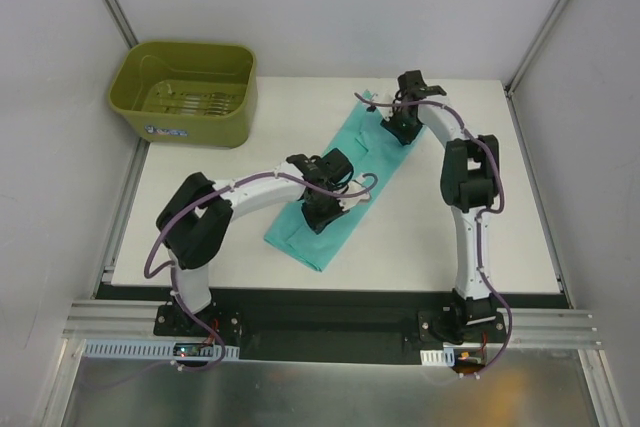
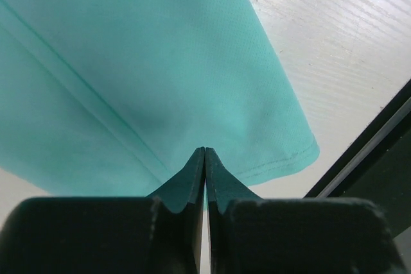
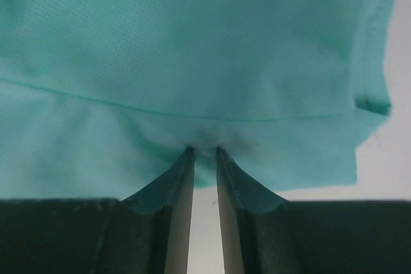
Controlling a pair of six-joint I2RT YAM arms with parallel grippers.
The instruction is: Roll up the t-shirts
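The teal t-shirt [image 1: 375, 162], folded into a long strip, lies slantwise across the white table from the back right to the front middle. At its near part my left gripper [image 1: 318, 231] points down over the cloth. In the left wrist view that gripper's fingertips [image 2: 196, 168] meet, with nothing showing between them. My right gripper [image 1: 404, 139] is down at the far right end of the shirt. Its fingertips [image 3: 187, 168] stand slightly apart in the right wrist view, with a bit of teal cloth pinched between them near the shirt's edge.
A green bin [image 1: 185, 92] with slots in its floor stands at the back left. Bare table [image 1: 450, 247] lies to the right of the shirt and along the left. The table's dark front edge [image 2: 379, 152] is close to the shirt's near corner.
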